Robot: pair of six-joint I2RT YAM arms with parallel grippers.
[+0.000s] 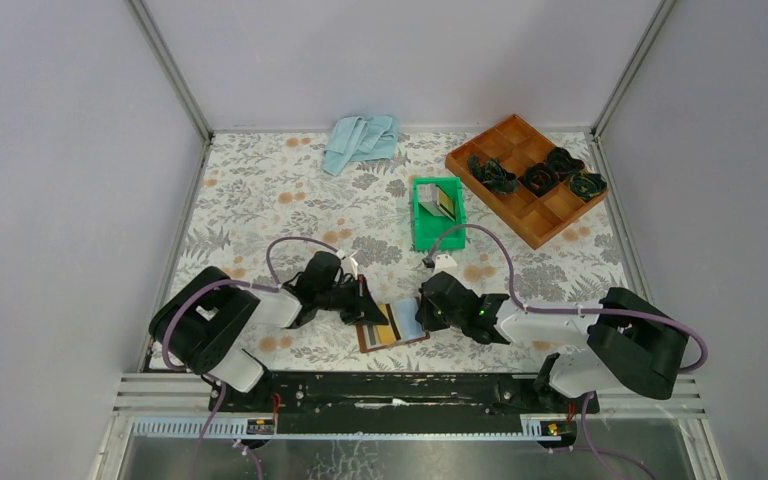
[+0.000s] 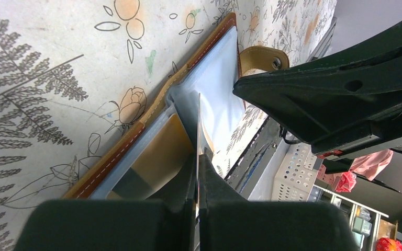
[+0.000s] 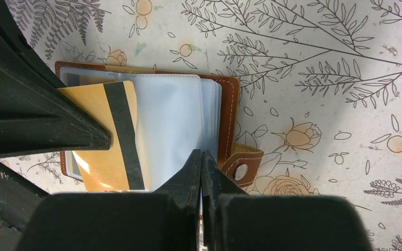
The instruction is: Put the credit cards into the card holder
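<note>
The brown card holder [image 3: 229, 99] lies open on the table, its clear sleeves [image 3: 172, 120] facing up. My left gripper is shut on a gold credit card with a dark stripe, seen edge-on in the left wrist view. The card is over the sleeves; whether its edge is inside a pocket, I cannot tell. Another tan card [image 2: 159, 149] shows under clear plastic in the holder. At the holder's right side my right gripper is shut against the sleeves; no card shows between its fingers, and a pinched sleeve edge cannot be made out.
Behind the holder stands a green tray [image 1: 426, 232] with further cards [image 1: 438, 202] inside. A wooden compartment box [image 1: 535, 222] with dark rolled items sits at back right, and a blue cloth [image 1: 360, 140] at the back. Table surface left of the tray is clear.
</note>
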